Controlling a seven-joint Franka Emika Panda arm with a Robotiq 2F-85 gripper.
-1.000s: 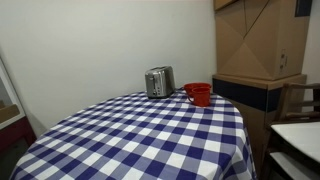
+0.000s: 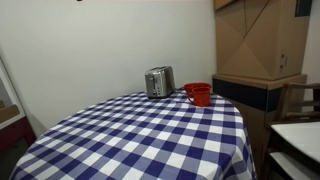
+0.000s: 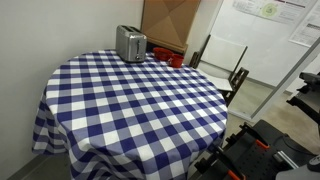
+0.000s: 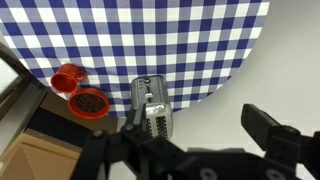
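A silver toaster stands near the back edge of the table, by the wall; exterior view 2 shows the same toaster. To its right are a red mug and, partly behind that, a red bowl. Seen from above in the wrist view, the mug lies beside the bowl, which holds small dark brown pieces. My gripper is high above the table with its fingers wide apart and nothing between them. Below it in that view is the toaster, partly covered by the gripper.
A blue-and-white checked cloth covers the round table, mostly bare in front of the toaster. Cardboard boxes stand behind the right side. A white-topped chair is near the table's far right. Dark equipment occupies the lower right.
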